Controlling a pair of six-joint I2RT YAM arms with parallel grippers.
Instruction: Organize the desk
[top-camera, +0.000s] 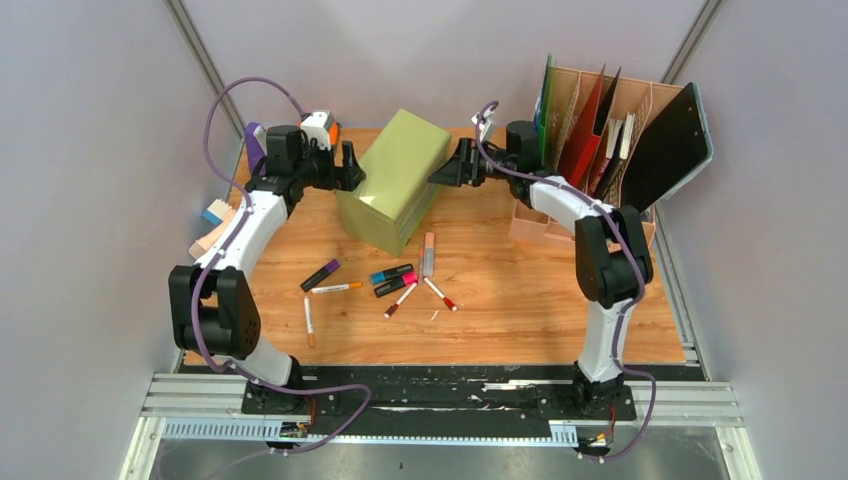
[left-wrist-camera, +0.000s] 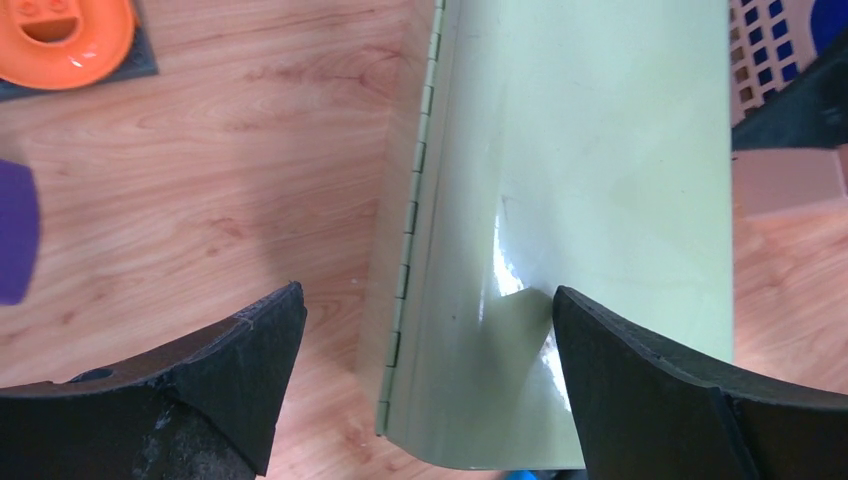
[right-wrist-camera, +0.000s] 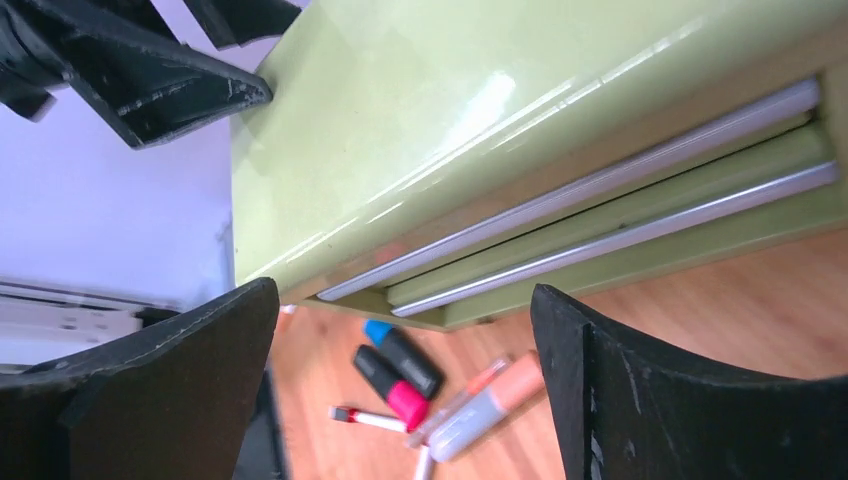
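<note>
A light green box-like case (top-camera: 408, 155) stands turned at an angle at the back middle of the wooden desk. At its left side my left gripper (top-camera: 350, 170) is open; one finger (left-wrist-camera: 640, 370) overlaps the green surface in the left wrist view, the other (left-wrist-camera: 235, 370) is over bare wood. On the case's right my right gripper (top-camera: 455, 165) is also open, nothing between its fingers, and the case's slotted side (right-wrist-camera: 600, 220) shows beyond them. Several markers lie in front, among them a black-and-pink one (top-camera: 395, 285), a purple-capped one (top-camera: 320, 275) and an orange-capped one (top-camera: 337, 288).
A pink organizer (top-camera: 640, 230) holding folders, including a red one (top-camera: 582, 140), and a black clipboard (top-camera: 665, 150) fills the back right. Wooden and blue items (top-camera: 212, 228) lie at the left edge. The front right of the desk is clear.
</note>
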